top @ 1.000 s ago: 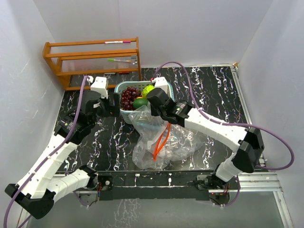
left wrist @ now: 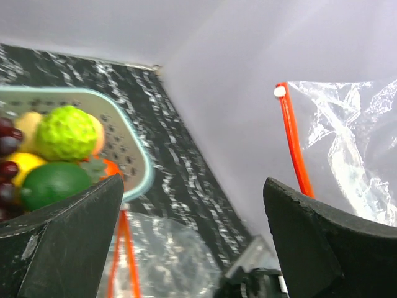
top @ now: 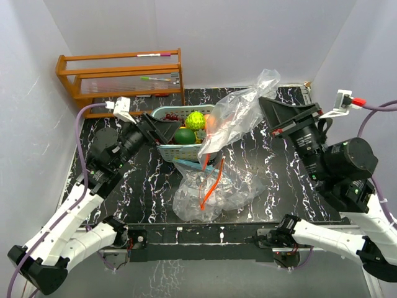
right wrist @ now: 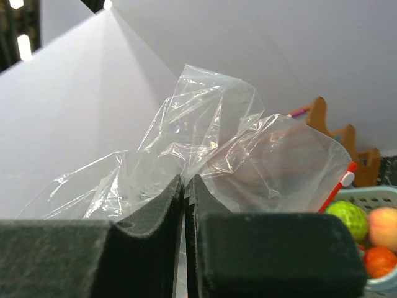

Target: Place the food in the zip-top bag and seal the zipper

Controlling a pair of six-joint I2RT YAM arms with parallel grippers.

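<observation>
A clear zip bag (top: 239,112) with a red zipper strip and slider hangs in the air from my right gripper (top: 268,112), which is shut on it. Its zipper end shows at upper right in the left wrist view (left wrist: 338,136). My left gripper (top: 164,126) stands open at the basket's left front. More clear bags (top: 229,192) with orange and blue zippers lie flat in front of the basket (top: 180,152). The basket holds grapes, a green avocado (top: 185,136), a bright green fruit (top: 195,120) and orange and yellow items.
A wooden rack (top: 118,72) with pens stands at the back left. The dark marbled tabletop (top: 285,192) is clear either side of the bags. Pale walls close in at the back and both sides.
My right gripper has risen and moved right and back, lifting a bag from the pile to above the basket's right side. My left gripper has shifted slightly right.
</observation>
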